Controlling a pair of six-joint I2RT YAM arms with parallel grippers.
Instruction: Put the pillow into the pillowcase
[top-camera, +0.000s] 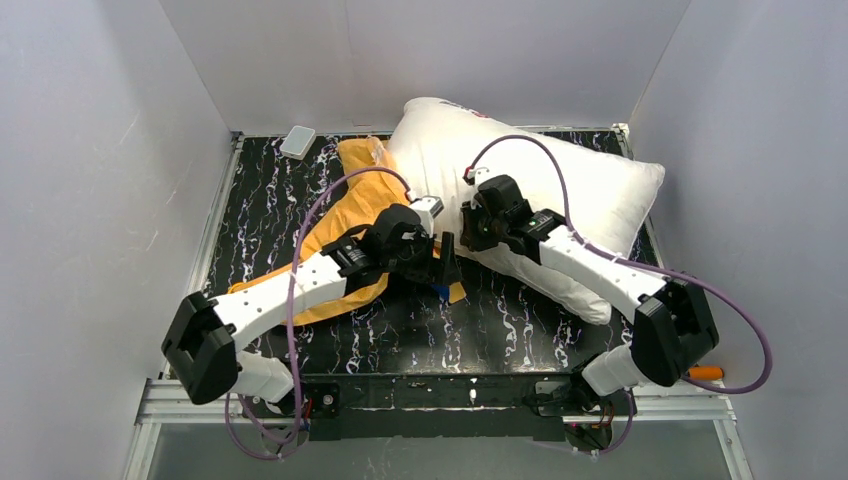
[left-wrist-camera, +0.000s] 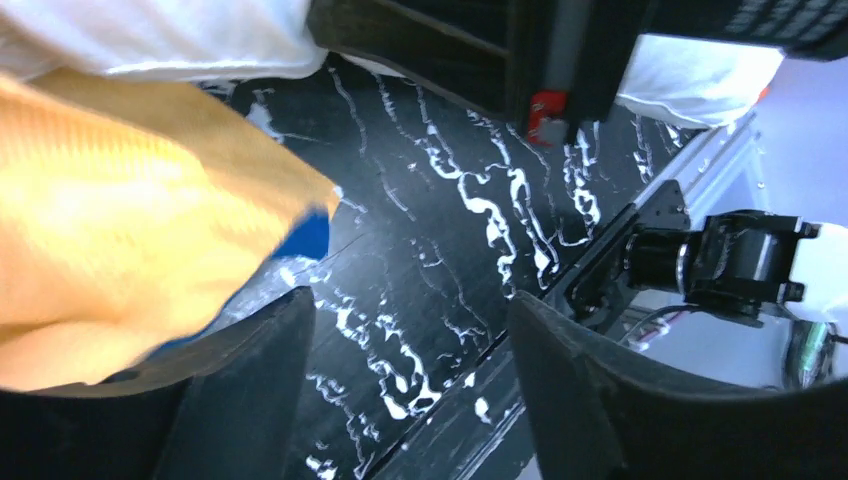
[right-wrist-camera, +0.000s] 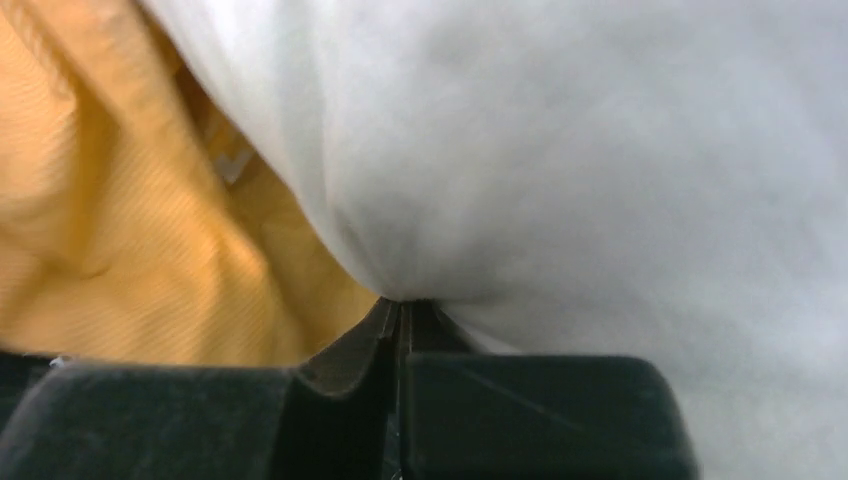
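The white pillow lies across the back right, its left end against the crumpled orange pillowcase. My left gripper hangs over the case's front edge near the pillow; in the left wrist view its fingers stand apart over dark table, nothing between them. My right gripper presses at the pillow's left front; in the right wrist view its fingertips meet at the pillow's seam beside orange cloth. Whether cloth is between them is unclear.
A grey box lies at the back left. The black marble table is clear along the front. Walls stand close on the left, back and right.
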